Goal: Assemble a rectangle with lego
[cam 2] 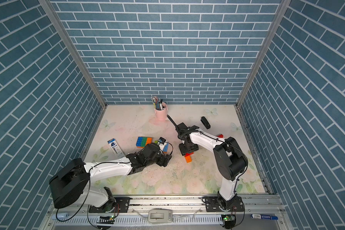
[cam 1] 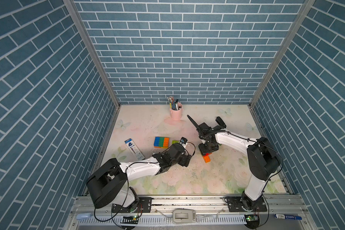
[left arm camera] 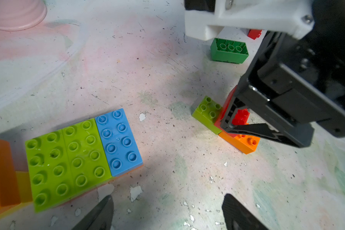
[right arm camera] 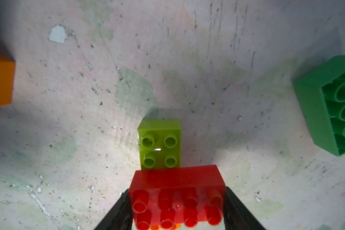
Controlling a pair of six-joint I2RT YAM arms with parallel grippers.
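Note:
A red brick (right arm camera: 176, 178) spans the gap between the fingers of my right gripper, which touch both its ends. Beneath it a lime brick (left arm camera: 205, 111) and an orange brick (left arm camera: 247, 141) lie end to end on the table. The red brick lies across their seam; whether it is pressed onto them or just above, I cannot tell. In the left wrist view my left gripper stands open and empty. Ahead of it is a block with lime bricks (left arm camera: 69, 155) and a blue brick (left arm camera: 118, 140) on top. Left of that is a taller orange-edged stack (left arm camera: 2, 172).
A green brick (left arm camera: 229, 51) lies upside down behind the right gripper, with a small red piece (left arm camera: 254, 33) beyond. A pink pen cup (cam 1: 176, 113) stands at the back. A white package (cam 1: 134, 148) lies left. The front table is clear.

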